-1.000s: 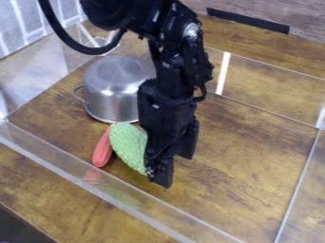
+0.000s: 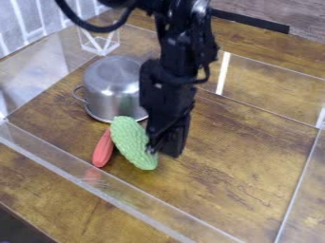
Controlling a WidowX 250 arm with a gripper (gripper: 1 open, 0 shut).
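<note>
My black gripper (image 2: pixel 160 142) hangs in the middle of the camera view, blurred, its tip just right of a light green, bumpy vegetable-like object (image 2: pixel 132 142). Whether its fingers are open or shut is too blurred to tell. A red elongated object (image 2: pixel 103 148) lies left of the green one. A steel pot (image 2: pixel 109 87) stands behind them on the wooden floor (image 2: pixel 238 190).
Clear low walls (image 2: pixel 76 163) edge the wooden surface at front and left. A white frame (image 2: pixel 99 40) stands at the back left. The right part of the surface is free.
The arm has risen and drawn back a little, now blurred in motion. More of the green object shows beside the gripper.
</note>
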